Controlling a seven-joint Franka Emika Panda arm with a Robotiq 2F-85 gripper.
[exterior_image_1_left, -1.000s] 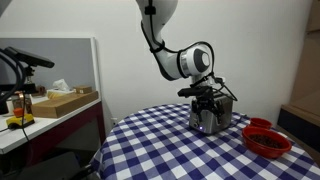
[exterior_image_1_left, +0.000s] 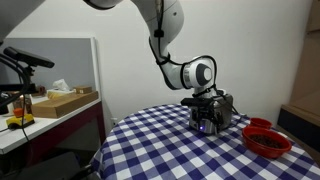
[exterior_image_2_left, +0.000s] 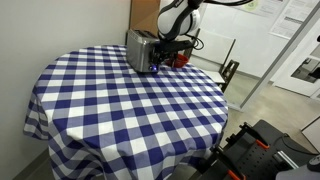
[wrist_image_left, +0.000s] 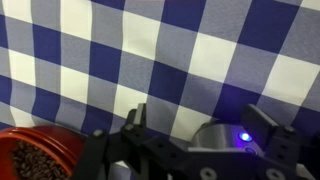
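Note:
A silver toaster-like appliance (exterior_image_1_left: 228, 108) stands on the checked tablecloth, partly hidden by the arm. My gripper (exterior_image_1_left: 200, 100) is at its near end, pointing down. From the wrist, the gripper appears open, its two fingers well apart. A rounded metal part (wrist_image_left: 215, 134) of the appliance shows low between and below them, with a lit blue light (wrist_image_left: 245, 137). Whether the fingers touch it cannot be told. The same blue glow (exterior_image_2_left: 155, 68) shows in exterior view 2.
A red bowl (exterior_image_1_left: 264, 143) of dark brown beans sits right of the appliance, with another red bowl (exterior_image_1_left: 259, 124) behind it. The blue and white checked tablecloth (exterior_image_2_left: 120, 110) is clear over its broad near part. A side table (exterior_image_1_left: 60, 105) with boxes stands at left.
My arm has shifted right and lower, and the gripper has come down slightly at the appliance's near end. A blue light still glows there. The bowls have not moved.

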